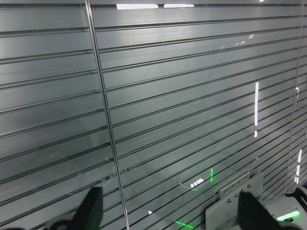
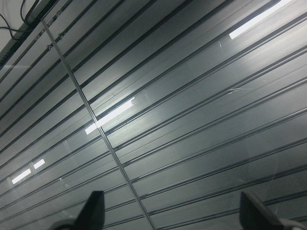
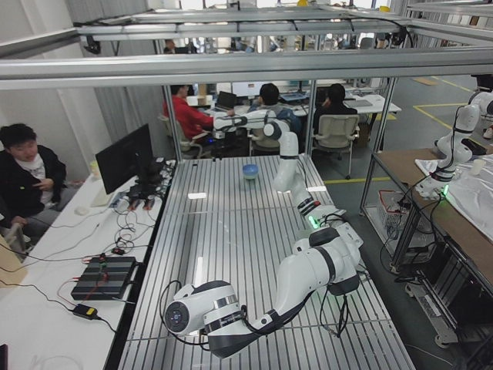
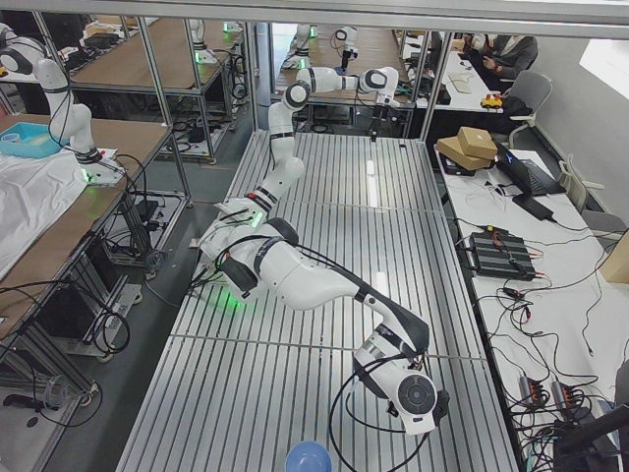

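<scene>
A blue bowl (image 3: 250,169) stands alone near the far end of the slotted metal table (image 3: 216,231) in the camera left view; it is at the bottom edge of the camera right view (image 4: 309,457). One arm's gripper hangs above the table beyond and left of the bowl; the other arm reaches across the near end. In the wrist views my left gripper and my right gripper each stand open over bare slats, nothing seen between their fingers.
Both arms' bases stand along one long side of the table. Cables loop by the arms. A side desk (image 3: 54,308) holds a monitor and electronics. An aluminium frame rises around the table; people sit beyond it. The middle of the table is largely clear.
</scene>
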